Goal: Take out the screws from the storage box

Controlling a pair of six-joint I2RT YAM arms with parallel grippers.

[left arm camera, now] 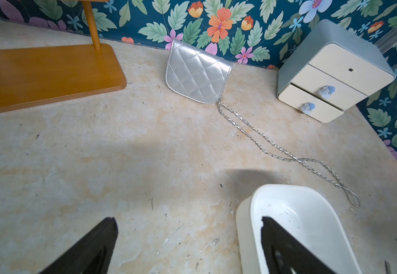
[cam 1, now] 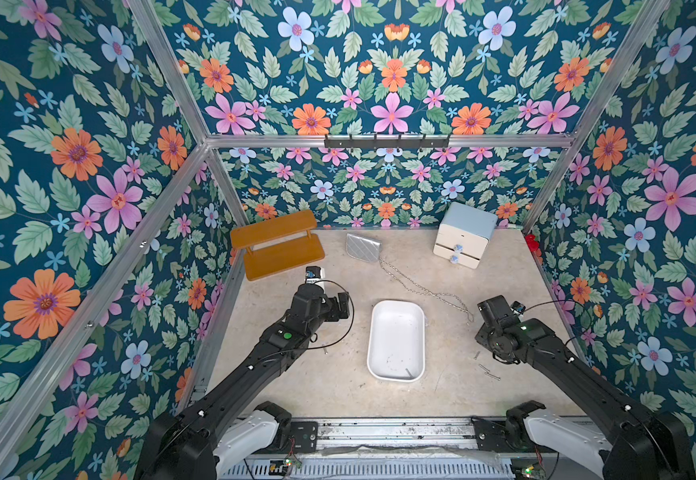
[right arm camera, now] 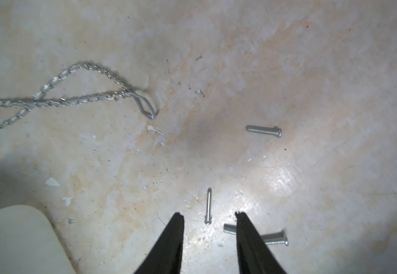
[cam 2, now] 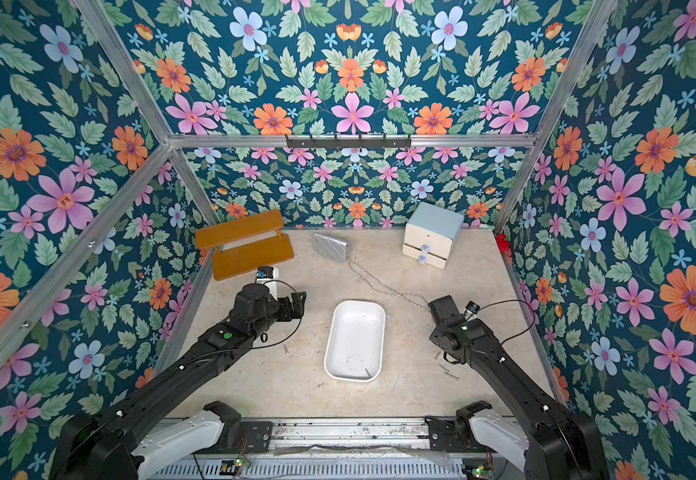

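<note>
A white box (cam 1: 396,340) stands mid-table, with one small screw (cam 1: 411,372) inside near its front end. To its right, several silver screws lie loose on the table: one upright in view (right arm camera: 209,207), one farther off (right arm camera: 263,131), and another (right arm camera: 277,238) partly hidden behind a finger. My right gripper is over them, fingers apart; the nearest screw shows in the gap, apparently on the table below. Left of the box, my left gripper is open and empty above the table. A small screw (cam 1: 325,350) lies near it.
A silver purse (left arm camera: 199,70) trails a chain (left arm camera: 276,148) toward the right gripper's area. A small drawer cabinet (cam 1: 465,234) is at back right, a wooden shelf (cam 1: 283,260) at back left. Table in front of the box is clear.
</note>
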